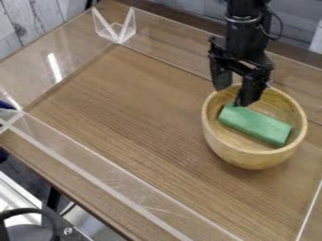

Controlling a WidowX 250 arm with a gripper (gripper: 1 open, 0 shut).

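My black gripper (236,83) hangs from the top of the camera view, open, over the left rear part of a light wooden bowl (217,139). A green block (257,124) lies tilted lengthwise inside the bowl, a little below and to the right of the gripper. I see nothing between the fingers.
The wooden table (113,122) is largely clear at the middle and left. A clear angular plastic piece (115,26) stands at the back left. Dark cables and equipment (32,226) sit at the lower left, beyond the table's edge.
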